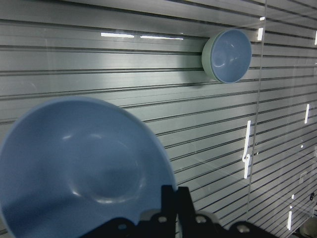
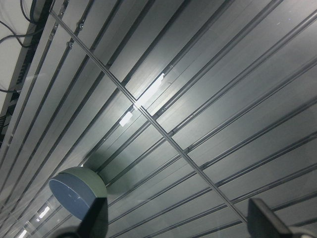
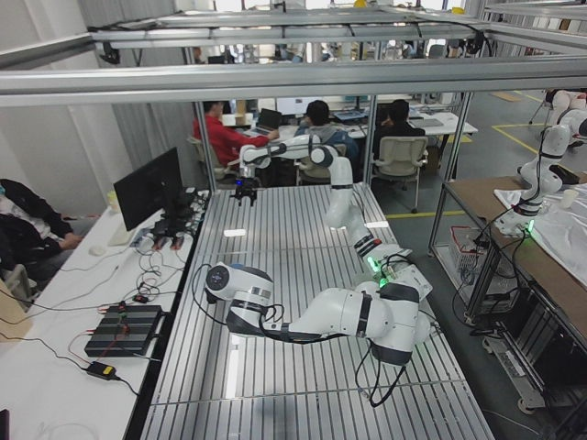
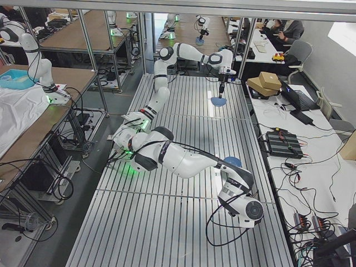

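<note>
A blue bowl (image 1: 79, 153) fills the lower left of the left wrist view, with the dark fingers of my left gripper at its rim; whether they grip it is unclear. In the camera right view a blue bowl (image 4: 218, 102) is below the far arm's gripper. A second bowl, blue inside and pale green outside (image 1: 230, 55), stands apart on the slatted surface. It also shows at lower left in the right wrist view (image 2: 72, 193). My right gripper is open above bare slats, nothing between its fingers.
The slatted metal table (image 4: 156, 222) is mostly clear. A white side table (image 3: 55, 394) with a monitor, black boxes and cables runs along one side. Aluminium frame bars (image 3: 293, 78) cross overhead; another arm stands on a neighbouring table.
</note>
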